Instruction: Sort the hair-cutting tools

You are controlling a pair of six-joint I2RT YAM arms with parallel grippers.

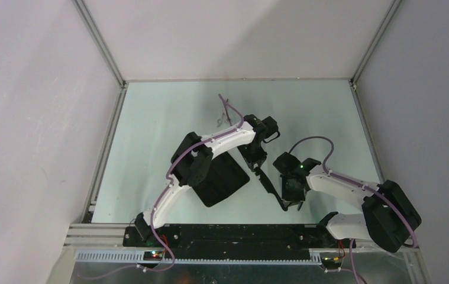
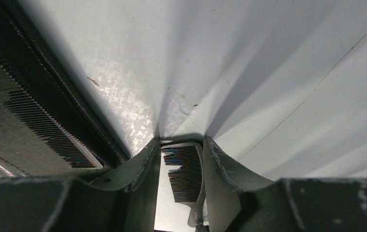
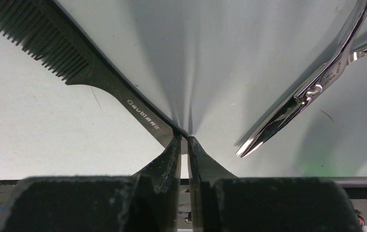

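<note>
A black comb (image 1: 269, 186) lies diagonally on the white table between both grippers. In the left wrist view its toothed end (image 2: 183, 176) is between the fingers of my left gripper, which stand apart. In the right wrist view its handle (image 3: 140, 113) reaches the narrowly spaced fingertips of my right gripper; whether they grip it is unclear. Silver scissors (image 3: 326, 75) lie to the right of that handle. A black case (image 1: 219, 186), left of the comb, holds another comb (image 2: 51, 128).
More slim tools (image 1: 225, 118) lie behind my left arm, partly hidden. The table (image 1: 139, 118) is clear at the back left and back right. A dark rail runs along its front edge, close to my right gripper.
</note>
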